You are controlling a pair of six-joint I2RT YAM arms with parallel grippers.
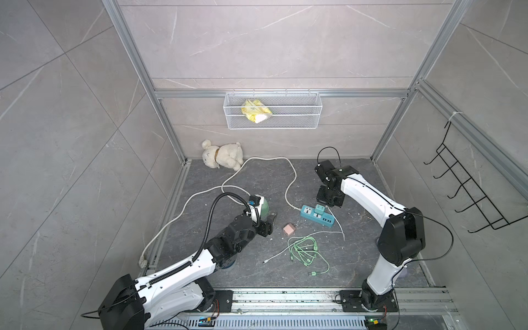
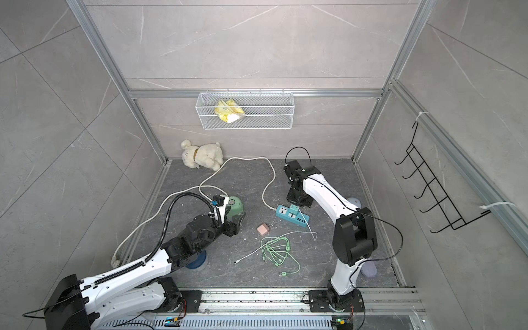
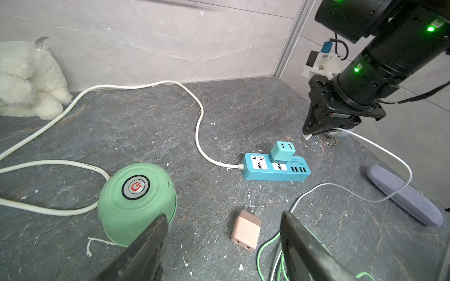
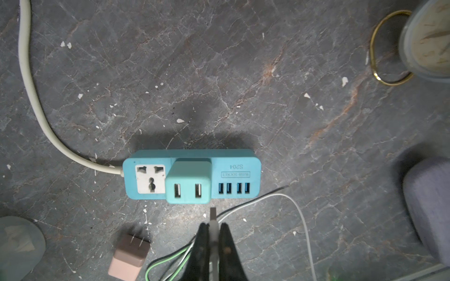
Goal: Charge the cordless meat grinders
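A green round meat grinder (image 3: 136, 206) with a red power button sits left of centre, just ahead of my open, empty left gripper. The blue power strip (image 4: 140, 195) bears a mint USB adapter (image 4: 187, 173). My right gripper is shut above the strip on a white cable, whose tip points toward the adapter just below the ports. The cable loops down to the table. A pink block adapter (image 3: 245, 229) lies in front of the strip, beside tangled green cables (image 1: 302, 250).
A white plush bear (image 1: 222, 155) lies at the back left. A purple oblong case (image 3: 403, 192) and a clear container (image 4: 429, 39) are at the right. A wire basket (image 1: 272, 118) hangs on the back wall, black hooks (image 1: 473, 198) on the right.
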